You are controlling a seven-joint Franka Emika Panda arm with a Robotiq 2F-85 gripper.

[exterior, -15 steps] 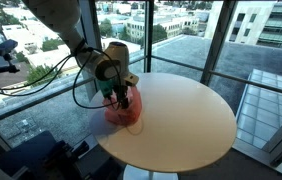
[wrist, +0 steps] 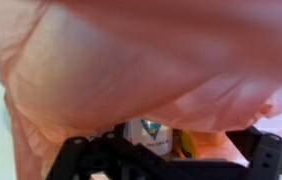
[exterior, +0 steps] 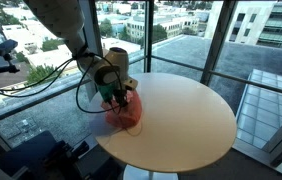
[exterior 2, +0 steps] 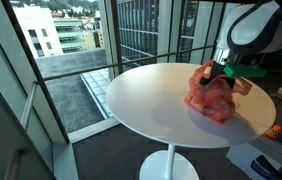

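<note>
A reddish-pink, translucent bag (exterior: 131,113) stands near the edge of the round white table. In the second exterior view the same bag (exterior 2: 213,103) stands puffed up beneath the arm, with my gripper (exterior 2: 225,74) down at its top. Pink film fills most of the wrist view. There, a white item with a printed label (wrist: 149,134) shows under the bag's folds, a yellow-orange piece (wrist: 186,143) beside it. My gripper is open, its dark fingers apart in front of these items. Whether the fingers touch anything inside is hidden.
The white tabletop (exterior: 186,120) is bare away from the bag. Tall windows stand around it. A black cable (exterior: 51,82) loops beside the arm, and dark equipment (exterior: 56,155) sits near the arm's side of the table.
My arm has shifted very slightly at the bag over the last second. The bag stays in about the same place on the table.
</note>
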